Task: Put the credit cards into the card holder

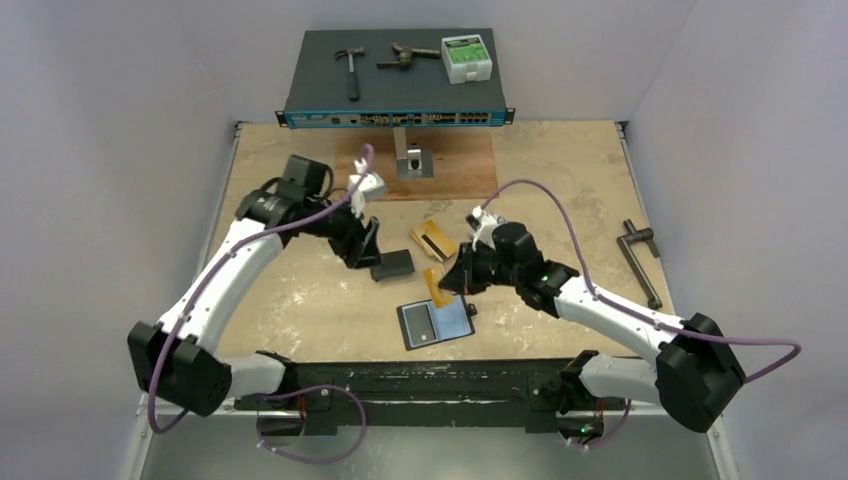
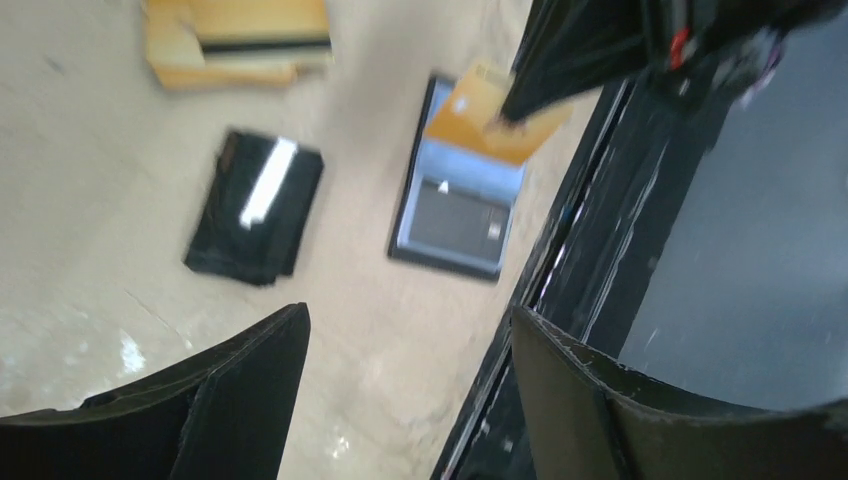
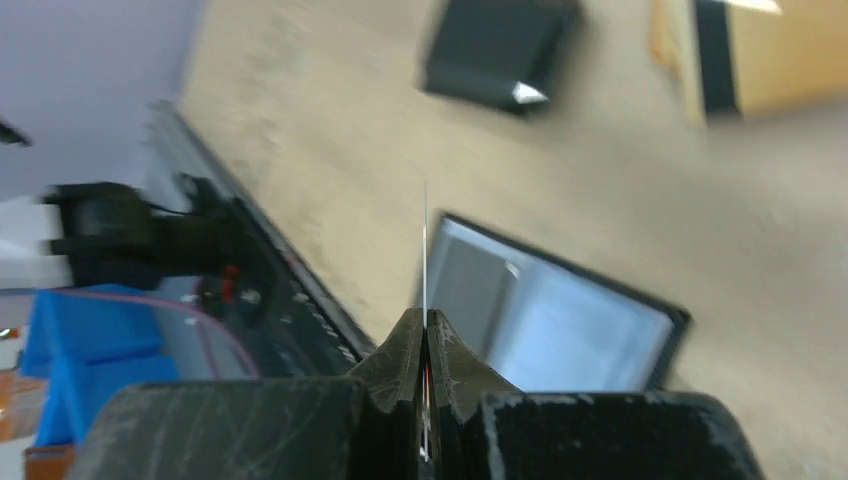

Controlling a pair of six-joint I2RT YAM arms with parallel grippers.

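Observation:
A gold card (image 1: pixel 436 284) is pinched in my right gripper (image 1: pixel 449 287), over the open card holder (image 1: pixel 465 333) near the front of the table. In the right wrist view the gold card (image 3: pixel 425 255) appears edge-on, a thin upright line between the closed fingers. Below it lies the card holder (image 3: pixel 575 330), with a pale blue side and a grey side. The left wrist view has this card (image 2: pixel 478 112) above the blue side of the holder (image 2: pixel 393 245). My left gripper is wide open and empty, with bare table between its fingers.
A black wallet-like case (image 1: pixel 392 265) lies left of the holder. Behind sits a small pile of gold cards (image 1: pixel 433 240) with a dark stripe. A metal tool (image 1: pixel 640 262) lies at the right edge. The left front table is clear.

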